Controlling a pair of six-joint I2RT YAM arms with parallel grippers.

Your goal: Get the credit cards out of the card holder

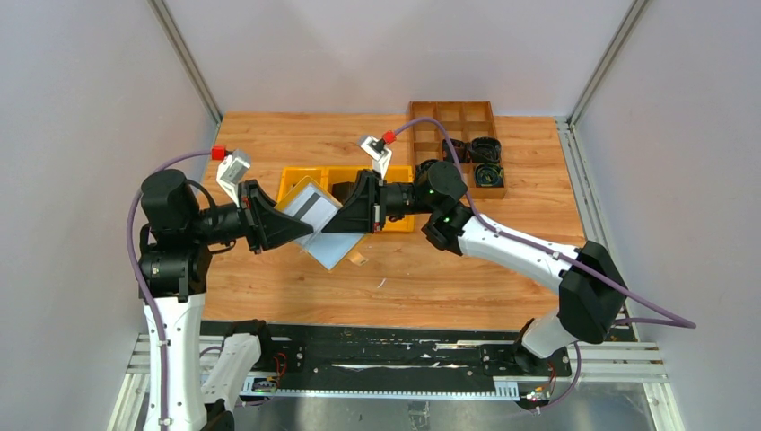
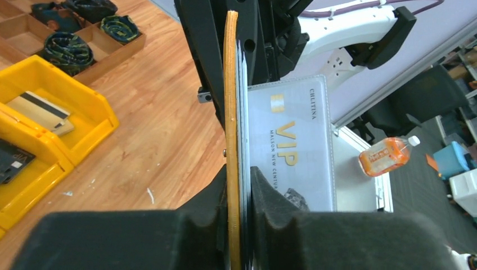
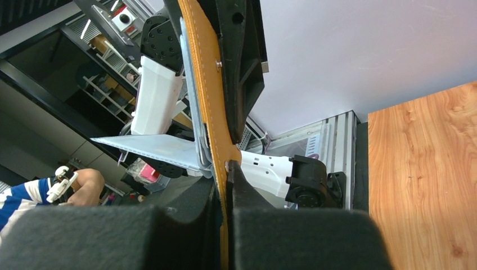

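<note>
The card holder [image 1: 334,249], with a tan cover [image 2: 232,107] and pale clear sleeves, hangs open above the table between both arms. One sleeve stands out from the others, showing a "VIP" card [image 2: 288,140] in the left wrist view. My right gripper is shut on the tan cover and sleeves near the holder's edge. My left gripper has its fingers on either side of the holder and sleeves, close against them. Whether it clamps them cannot be told. The sleeve's far side [image 3: 152,147] shows in the right wrist view.
Behind the holder sits a yellow divided bin [image 1: 399,175]; cards [image 2: 42,112] lie inside it. A wooden compartment box [image 1: 449,112] with dark rolled items [image 1: 487,151] stands at the back right. The front and right of the table are largely clear.
</note>
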